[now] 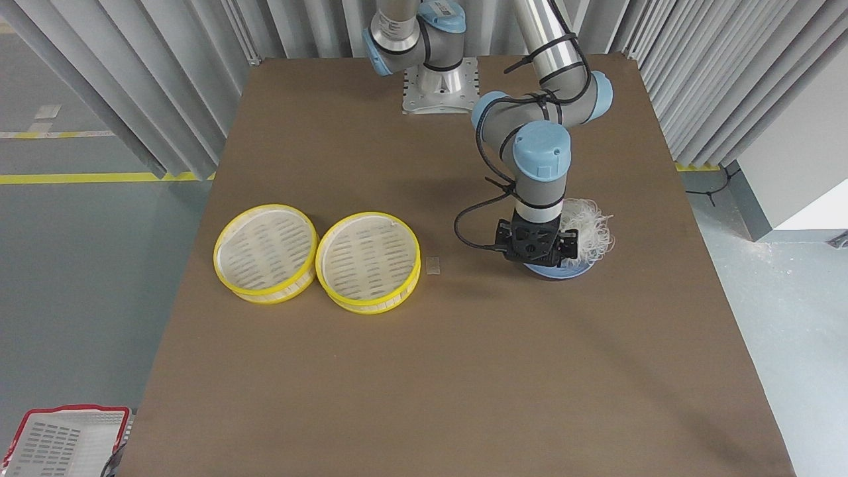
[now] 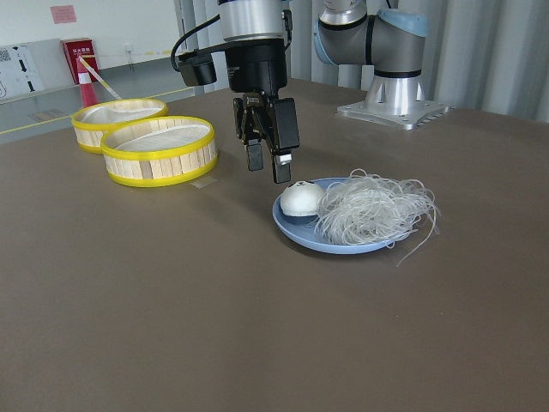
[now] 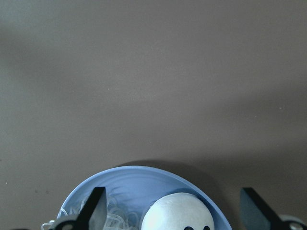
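The gripper (image 2: 268, 165) hangs open just above and beside a blue plate (image 2: 334, 246), fingers apart with nothing held. On the plate lie a white ball with a black-dotted face (image 2: 300, 199) and a heap of white stringy noodles (image 2: 373, 209). In the wrist view the ball (image 3: 175, 215) sits low between the open fingers, inside the plate (image 3: 129, 184). In the front view the gripper body hides the ball, and the noodles (image 1: 588, 226) show to its right.
Two round yellow-rimmed steamer baskets (image 1: 368, 254) (image 1: 264, 250) stand side by side left of the plate. The front half of the brown table (image 1: 477, 381) is bare.
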